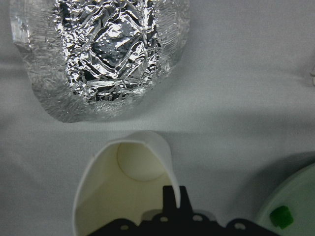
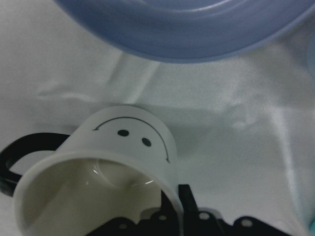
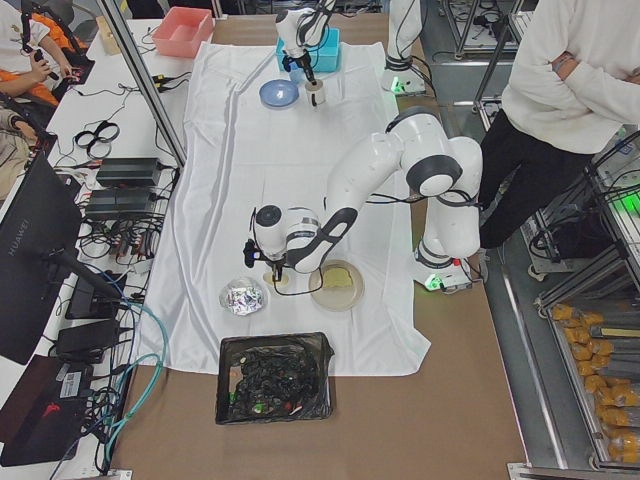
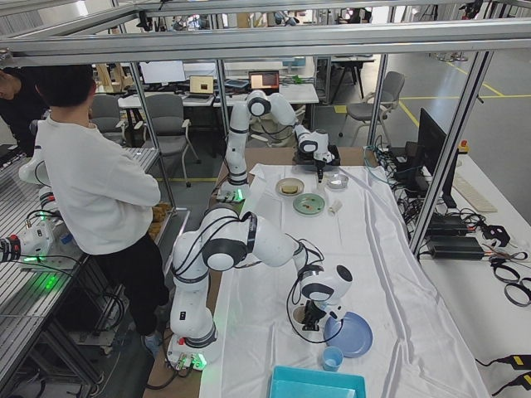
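In the left wrist view a white paper cup (image 1: 98, 196) has its rim between the fingertips of my left gripper, beside a foil dish (image 1: 113, 44) and a green plate (image 1: 290, 196) holding a green piece. In the right wrist view the wall of a white smiley mug (image 2: 133, 128), black-handled, lies between the fingertips of my right gripper, below a blue plate (image 2: 187, 39). Whether either gripper has closed fully is hard to tell.
A beige plate (image 3: 325, 295) with a yellow item, a black lined bin (image 3: 230, 410), a blue cup (image 4: 332, 358) and a turquoise bin (image 4: 282, 385) are around. The middle of the white cloth is largely clear.
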